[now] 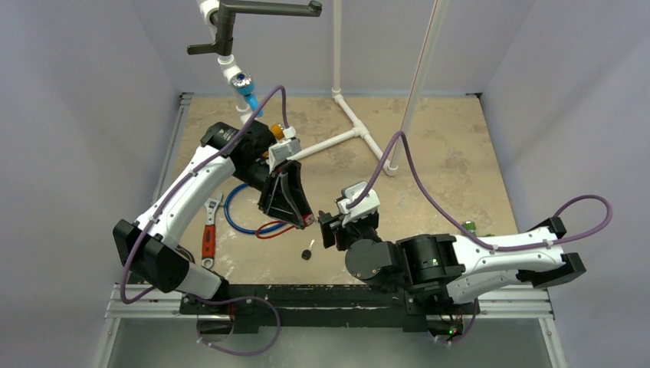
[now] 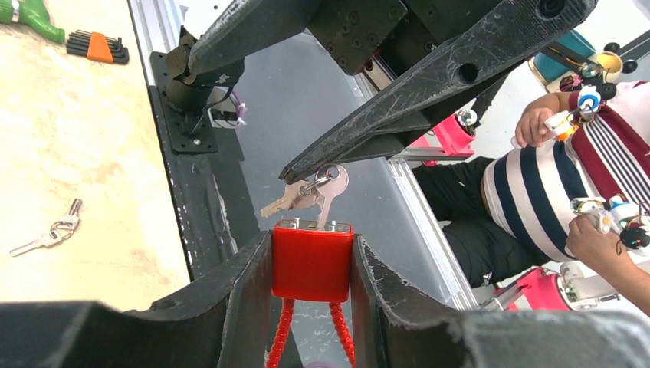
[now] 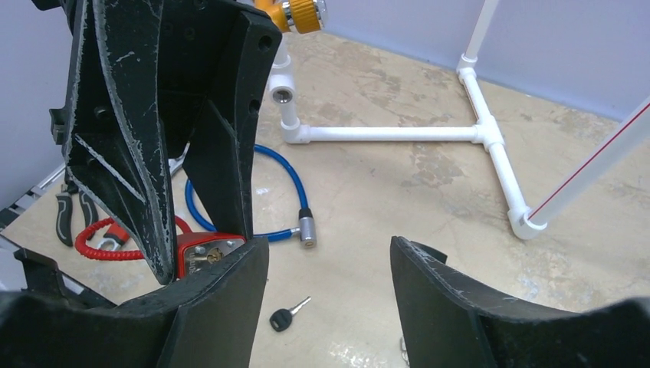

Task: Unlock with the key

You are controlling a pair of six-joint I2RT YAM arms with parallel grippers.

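My left gripper is shut on the red lock, with the lock's metal end facing out and its red cable running out of the other end. A key stands upright with its blade at that metal end. How deep the blade sits cannot be told. A second key hangs from the first key's ring. My right gripper stands open, nothing between its fingers; one of its fingertips appears close beside the keys in the left wrist view. The right wrist view does not show the keys, but the lock appears at its left.
A loose key pair and a black-headed key lie on the table. A dark padlock is partly hidden behind my right finger. A blue cable, an adjustable wrench and white pipes lie around. The right side is mostly clear.
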